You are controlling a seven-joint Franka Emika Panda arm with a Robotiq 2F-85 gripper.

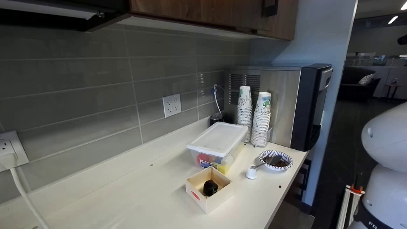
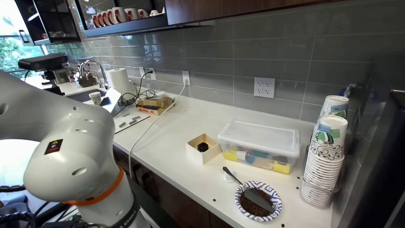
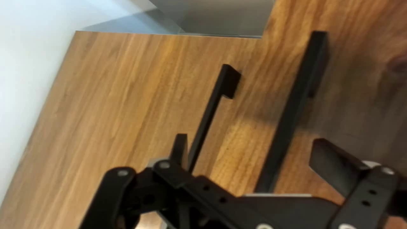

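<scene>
In the wrist view my gripper stands open before wood-grain cabinet doors, its two black fingers wide apart. A long black bar handle (image 3: pixel 292 114) runs through the gap between them in the picture; its lower end is hidden behind the gripper body. I cannot tell whether it touches a finger. A second, thinner-looking handle (image 3: pixel 211 110) on the lighter door (image 3: pixel 114 95) passes close beside the left finger. The darker door (image 3: pixel 358 103) appears ajar, its edge stepped out from its neighbour. Exterior view 1 shows the upper cabinet (image 1: pixel 183 9) and a black handle (image 1: pixel 269 7); the gripper cannot be made out there.
Below on the counter (image 1: pixel 126 194) are a lidded clear bin (image 1: pixel 219 139), a wooden box (image 1: pixel 200 194) holding a black item, stacked paper cups (image 1: pixel 260 126) and a patterned bowl (image 1: pixel 290 158) with a spatula. A steel machine (image 1: pixel 280 103) stands at the right end.
</scene>
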